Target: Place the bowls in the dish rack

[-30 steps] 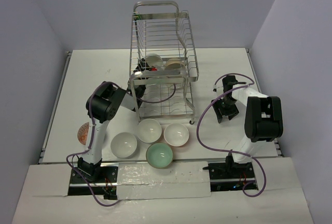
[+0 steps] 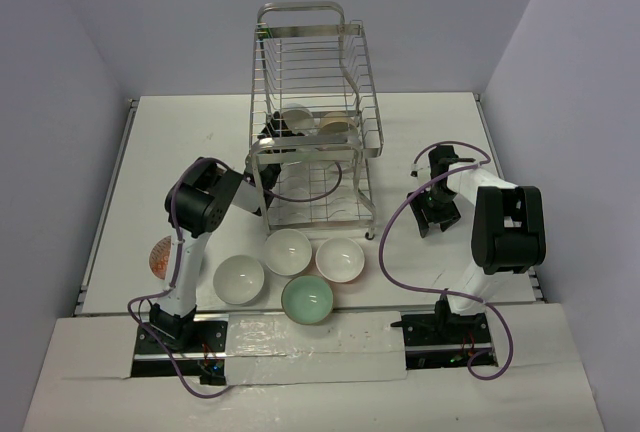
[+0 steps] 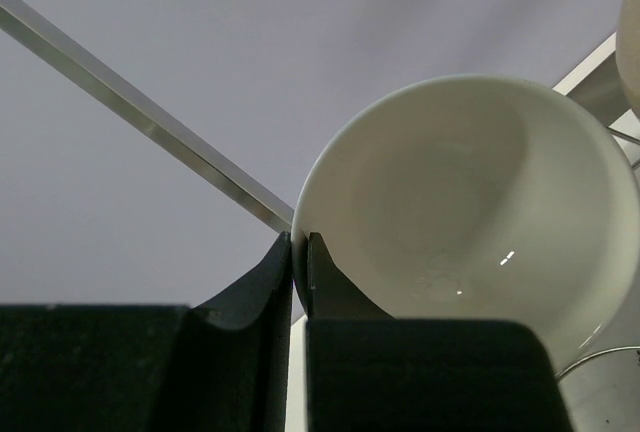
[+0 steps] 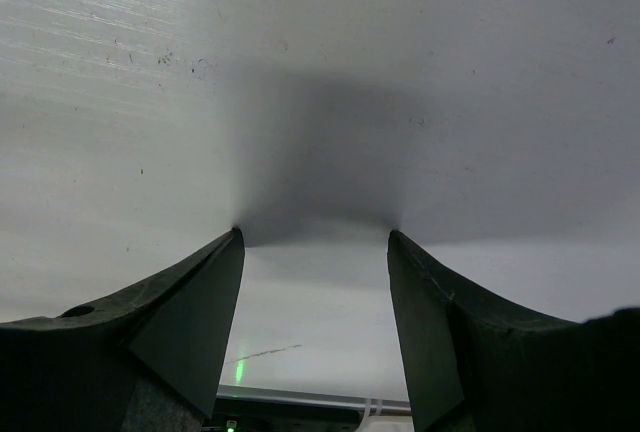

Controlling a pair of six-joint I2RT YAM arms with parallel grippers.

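My left gripper is shut on the rim of a white bowl (image 3: 450, 192), which sits among the wires inside the dish rack (image 2: 315, 222). A tan bowl (image 2: 338, 123) is in the rack beside it. In front of the rack stand white bowls (image 2: 238, 279) and a green bowl (image 2: 307, 300); a patterned orange bowl (image 2: 160, 257) lies at the left, partly hidden by the left arm. My right gripper hangs open, low over the bare table, with nothing between its fingers.
The tabletop (image 2: 180, 112) is clear at back left and right of the rack. Walls surround the back and sides, and the bowls crowd the front middle.
The left gripper has shifted very slightly inside the rack. The right arm has not moved.
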